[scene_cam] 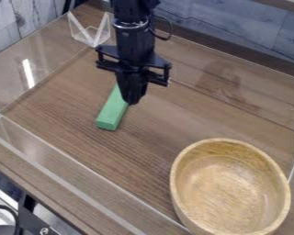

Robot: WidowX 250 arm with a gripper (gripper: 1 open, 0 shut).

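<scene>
A black robot arm reaches down from the top centre, its gripper (130, 88) hanging over the upper end of a green rectangular block (111, 114) that lies on the wooden table (76, 138). The gripper partly hides the block's far end; whether it touches the block or how its fingers stand is not clear from this view.
A large round tan bowl (230, 187) sits at the lower right. Clear plastic pieces show at the left edge and top left. Walls line the back and left. The table between block and bowl is clear, as is the right middle.
</scene>
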